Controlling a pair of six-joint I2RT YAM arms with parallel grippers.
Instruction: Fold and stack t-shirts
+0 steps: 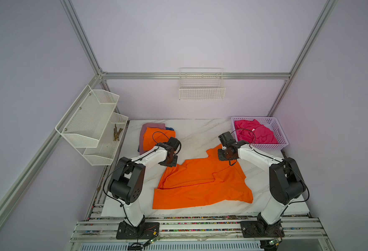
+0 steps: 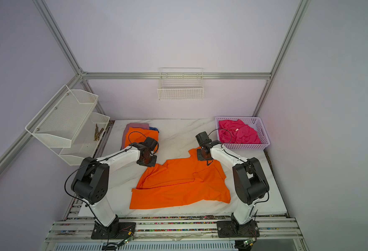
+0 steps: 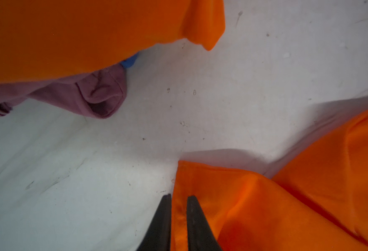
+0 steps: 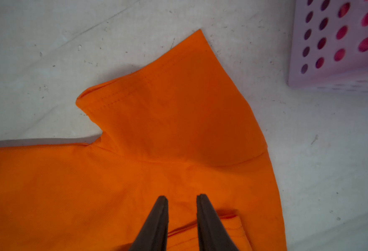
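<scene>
An orange T-shirt [image 1: 202,192] lies spread on the table with folds across it. My left gripper hovers over its top-left corner, fingers part open, with no cloth visibly gripped. My right gripper is over the shirt's upper right, below a sleeve [image 4: 171,104], its fingers apart with nothing seen held. At the back left sits a stack of folded shirts [image 2: 140,131], orange on mauve and blue.
A lilac basket [image 1: 280,131] holding pink cloth [image 1: 255,131] stands at the back right, near the sleeve. Bare marble table [image 1: 196,133] shows at the back middle. Wire shelves hang on the walls.
</scene>
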